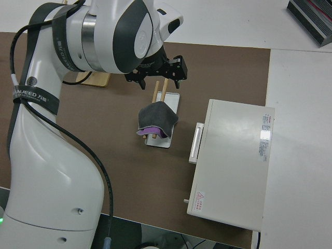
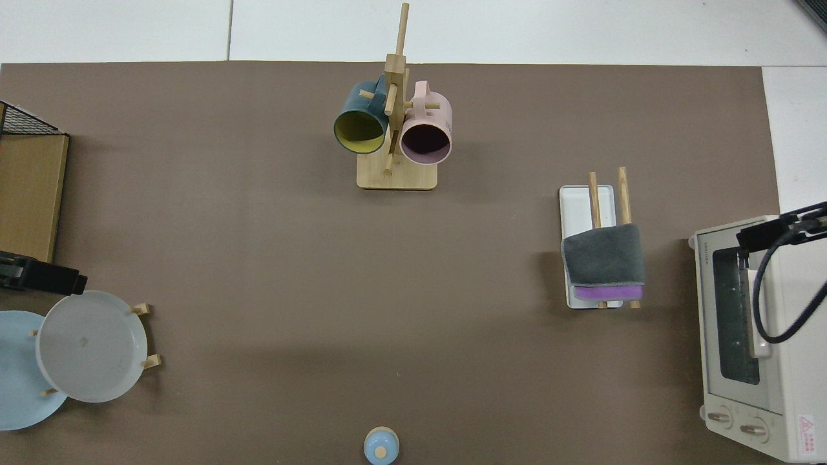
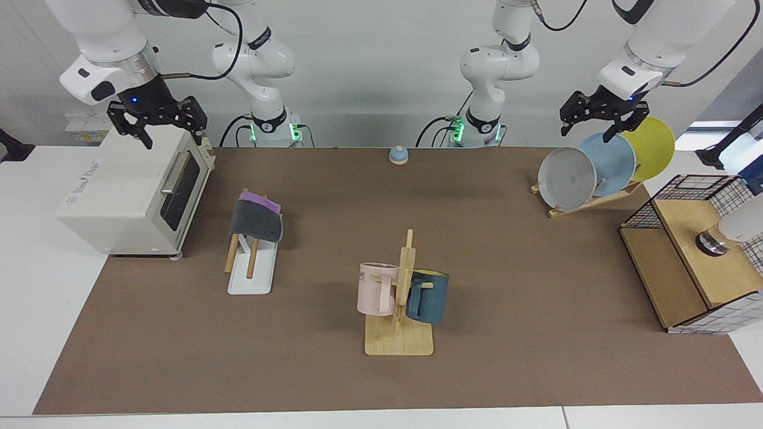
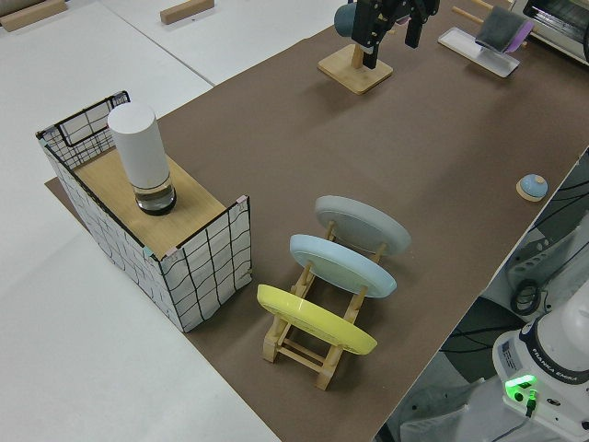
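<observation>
My two grippers are dark black: one (image 3: 164,123) hangs above the white oven (image 3: 128,198) at the right of the top view, the other (image 3: 598,115) is over the plate rack at its left. Their fingers are open. A pink mug (image 2: 426,126) and a teal mug (image 2: 360,115) hang on a wooden stand (image 2: 396,177). A grey cloth (image 2: 603,255) with a purple one (image 2: 608,293) drapes over wooden bars on a white tray (image 2: 574,206).
A plate rack holds grey, blue and yellow plates (image 3: 648,146) beside a wire-sided wooden shelf (image 3: 661,273) with a white cylinder (image 4: 140,147). A small blue round object (image 2: 381,447) sits at the table edge. The middle of the brown mat is clear.
</observation>
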